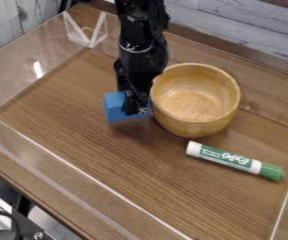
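My black gripper [133, 88] reaches down from the top centre, shut on a blue block [118, 109] just left of a tan wooden bowl [206, 98]. The fingers partly hide the block's upper right part.
A white and green marker labelled EXPO [234, 160] lies at the right, in front of the bowl. The wooden table [109, 178] is clear at the left and front. Clear plastic and white walls border the back and left.
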